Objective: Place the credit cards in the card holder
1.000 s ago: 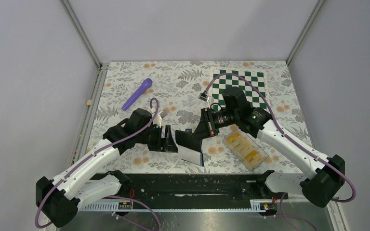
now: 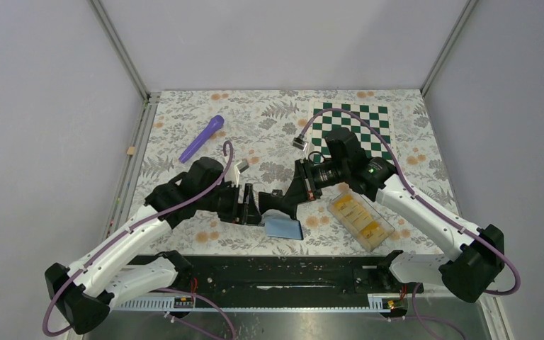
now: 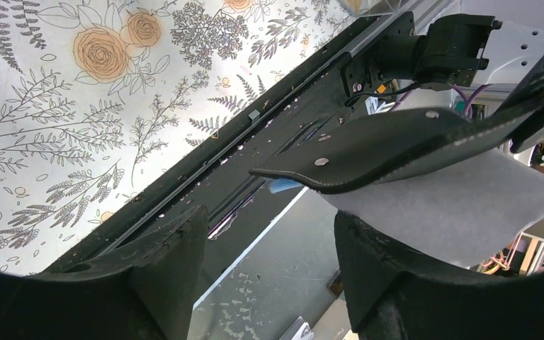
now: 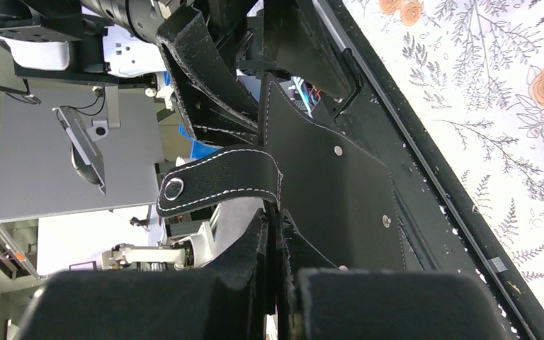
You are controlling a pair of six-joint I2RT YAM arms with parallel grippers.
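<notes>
A black leather card holder (image 2: 278,203) hangs above the table's front part, opened out, with a pale sleeve page (image 2: 283,227) below it that looks bluish from above. In the right wrist view, the holder's snap strap (image 4: 221,178) and a studded flap (image 4: 333,188) stand beyond my right gripper, shut on the holder's edge. My left gripper is open beside the holder. Its fingers (image 3: 163,273) are well apart, with no card seen between them; the sleeve page (image 3: 453,202) lies past the far finger. Any cards inside the holder are hidden.
A clear tray (image 2: 379,241) with yellow pieces lies at the right front. Behind it is a green-and-white checkered board (image 2: 368,113), partly under the right arm. A purple microphone-shaped object (image 2: 202,139) rests at the back left. The middle back is clear.
The sleeve page has swung from whitish to a bluish face and shifted slightly right. My left gripper has edged a little toward the holder; the right arm has held almost still.
</notes>
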